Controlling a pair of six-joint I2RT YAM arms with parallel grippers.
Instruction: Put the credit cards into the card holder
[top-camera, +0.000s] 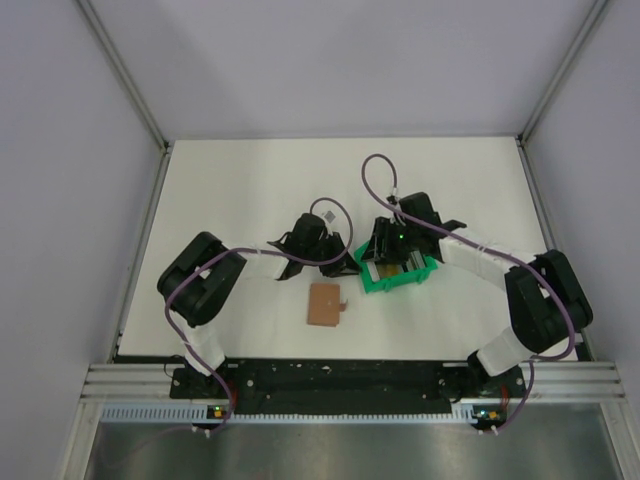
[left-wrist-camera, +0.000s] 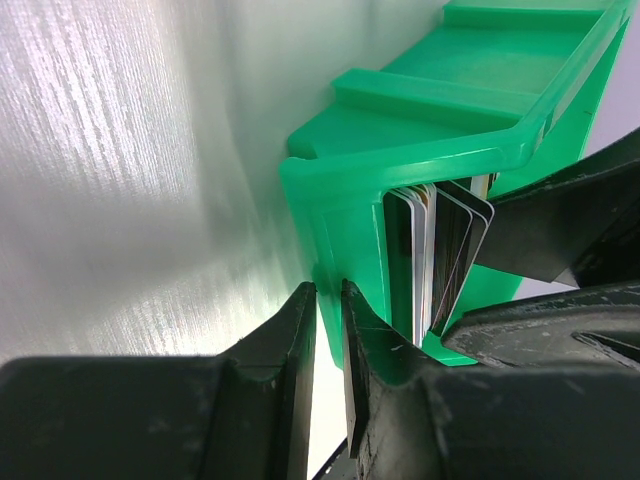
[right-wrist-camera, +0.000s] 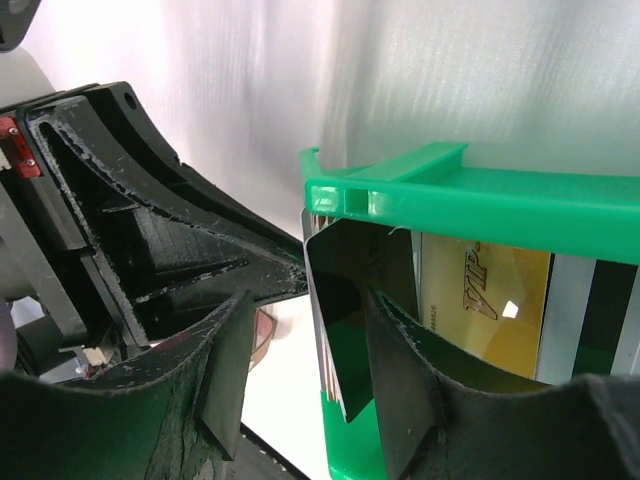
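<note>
A green card holder (top-camera: 395, 282) lies right of centre, several cards in its slots, one gold (right-wrist-camera: 485, 300). My left gripper (top-camera: 345, 262) is at the holder's left end; in its wrist view its fingertips (left-wrist-camera: 308, 292) meet the green wall beside a stack of cards (left-wrist-camera: 425, 255), and how wide they stand is hard to tell. My right gripper (top-camera: 380, 245) is over the holder. In the right wrist view its fingers stand apart around the end of a dark card (right-wrist-camera: 355, 290) at the holder's edge; whether it grips it is unclear.
A brown flat piece (top-camera: 325, 305) lies on the white table in front of my left gripper. The table (top-camera: 230, 160) is clear at the back and left. Both arms are close together around the holder.
</note>
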